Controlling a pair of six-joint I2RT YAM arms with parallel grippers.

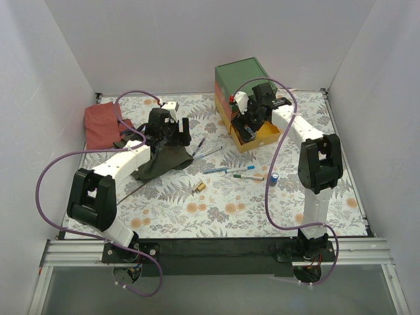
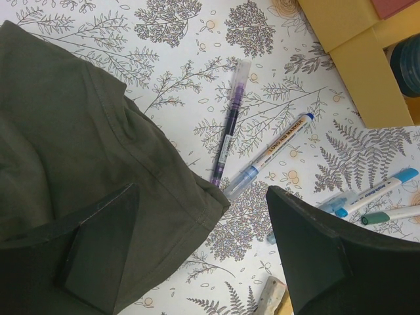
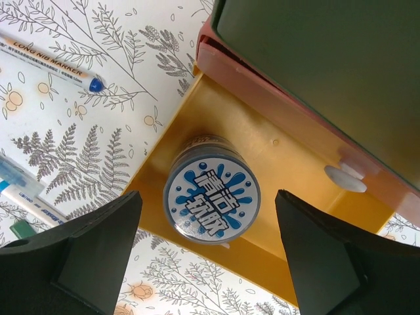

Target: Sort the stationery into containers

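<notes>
A round jar [image 3: 211, 200] with a blue-and-white splash lid stands in the pulled-out yellow drawer [image 3: 279, 141] of a green-topped box [image 3: 328, 72]. My right gripper is open above it, one finger to either side of the jar and apart from it. My left gripper hangs open over the dark cloth [image 2: 151, 177] with nothing in it. Ahead of its fingers lie a purple-black pen [image 2: 230, 128] and a blue-capped marker [image 2: 279, 144]. More markers, one with a blue cap [image 1: 240, 169] and one green-ended [image 1: 248, 177], rest mid-table.
A small blue-topped item [image 1: 274, 178] stands right of the markers. Nearer the front lies a small tan-and-white piece [image 1: 199, 186]. Red cloth [image 1: 102, 125] covers the back left. The patterned tabletop [image 1: 223, 220] is clear in front.
</notes>
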